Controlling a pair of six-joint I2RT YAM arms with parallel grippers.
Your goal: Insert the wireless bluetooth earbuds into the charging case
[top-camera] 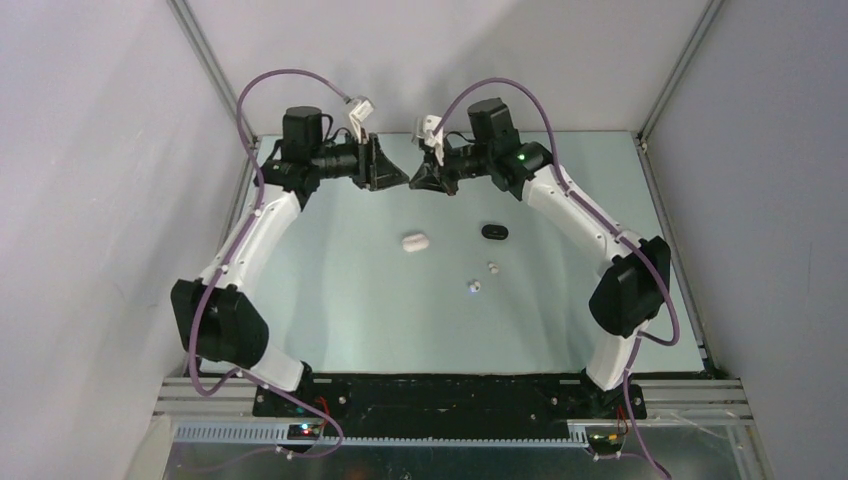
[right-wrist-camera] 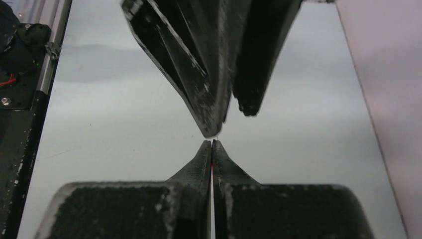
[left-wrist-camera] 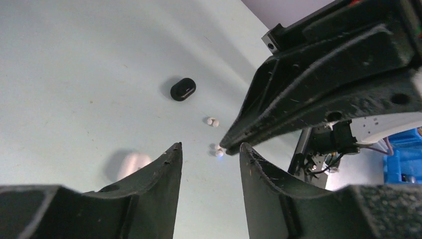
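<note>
The small white charging case (top-camera: 415,242) lies on the table just in front of both grippers, and its end shows beside the left finger in the left wrist view. Two small white earbuds, one nearer (top-camera: 474,286) and one farther (top-camera: 493,267), rest on the table to the right of the case. My left gripper is part open with nothing between its fingers. Close by it, my right gripper is shut, its fingertips meeting with nothing seen between them. In the top view, the two grippers almost touch above the back of the table.
A small black oval object (top-camera: 495,231) lies on the table right of the case. The other gripper's dark fingers (left-wrist-camera: 298,94) fill the upper right of the left wrist view. Most of the pale table (top-camera: 400,330) in front is bare.
</note>
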